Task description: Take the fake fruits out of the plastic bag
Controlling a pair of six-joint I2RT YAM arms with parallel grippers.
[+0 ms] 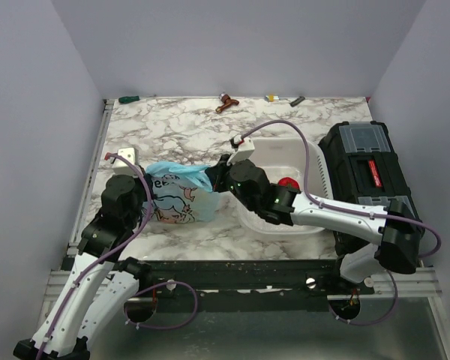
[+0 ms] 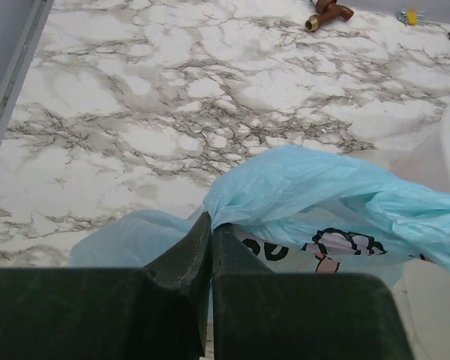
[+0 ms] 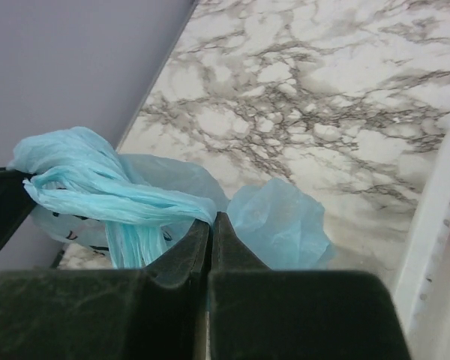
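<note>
The light blue plastic bag (image 1: 178, 201), printed with black lettering and a cartoon, lies on the marble table, its top edge stretched between both grippers. My left gripper (image 1: 149, 178) is shut on the bag's left side; the blue film (image 2: 285, 184) runs right from its fingertips. On the other side my right gripper (image 1: 212, 178) is shut on a twisted strand of the bag (image 3: 127, 195), beside the white basket. Whether fruits are inside the bag cannot be made out. A red fruit (image 1: 289, 182) rests in the basket.
The white basket (image 1: 324, 176) stands right of the bag, partly under my right arm. Beyond it is a black toolbox (image 1: 373, 169). A brown pipe fitting (image 1: 226, 103) and small tools lie along the back edge. Marble behind the bag is clear.
</note>
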